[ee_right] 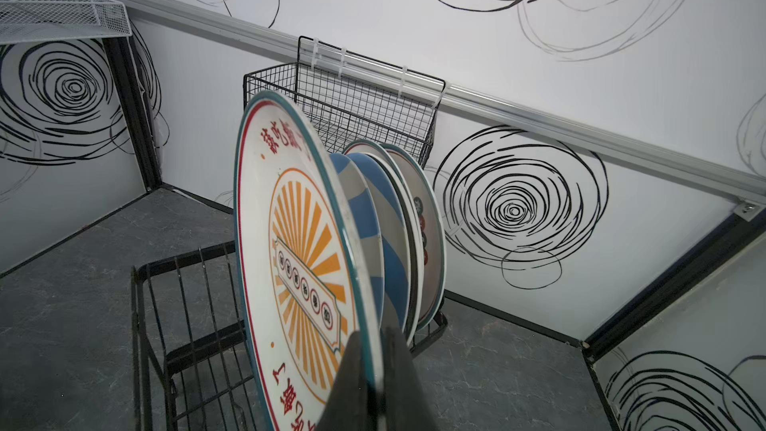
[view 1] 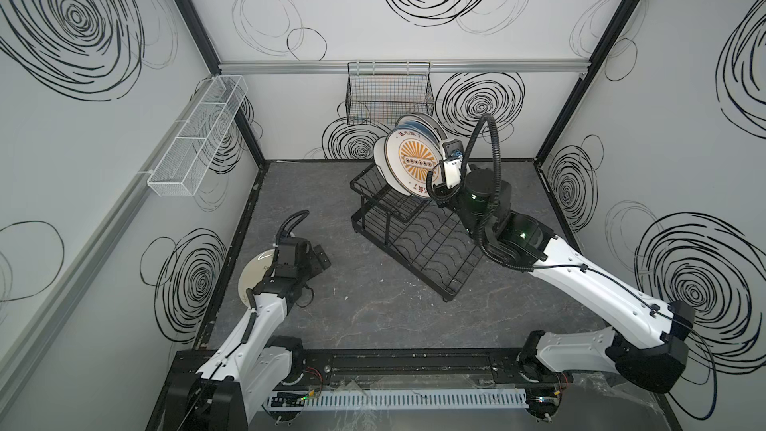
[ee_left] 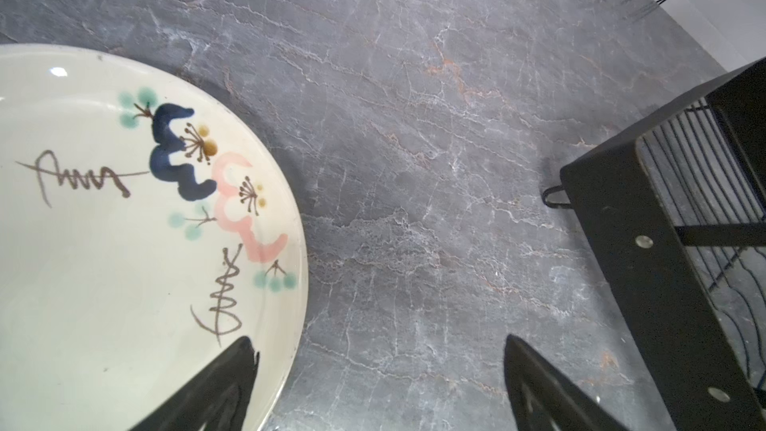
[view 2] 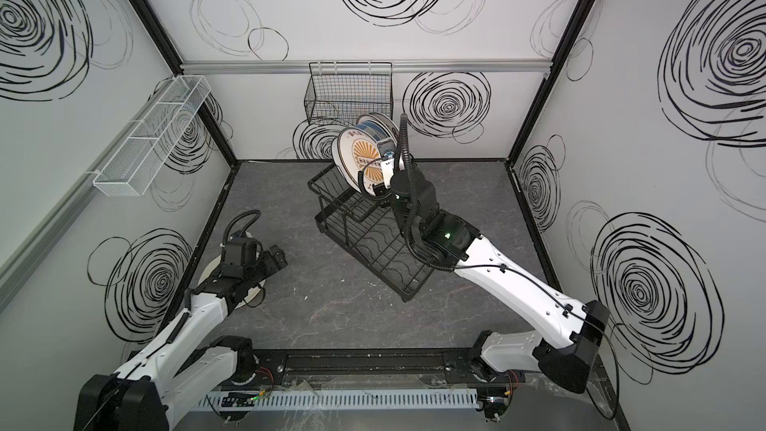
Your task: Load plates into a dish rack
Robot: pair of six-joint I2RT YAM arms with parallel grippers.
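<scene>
My right gripper is shut on the rim of an upright white plate with an orange sunburst [ee_right: 295, 215], over the upper tier at the rear of the black dish rack [view 1: 415, 255]. Blue-striped and white plates [ee_right: 387, 231] stand upright just behind it; whether the held plate rests on the rack is unclear. At the left, my left gripper stands open above a flower-painted plate [ee_left: 103, 223] lying flat on the floor.
A black wire basket [view 1: 389, 91] hangs on the back wall, a white wire basket [view 1: 191, 143] on the left wall. The rack's front tier is empty. Bare floor lies between the left arm and the rack.
</scene>
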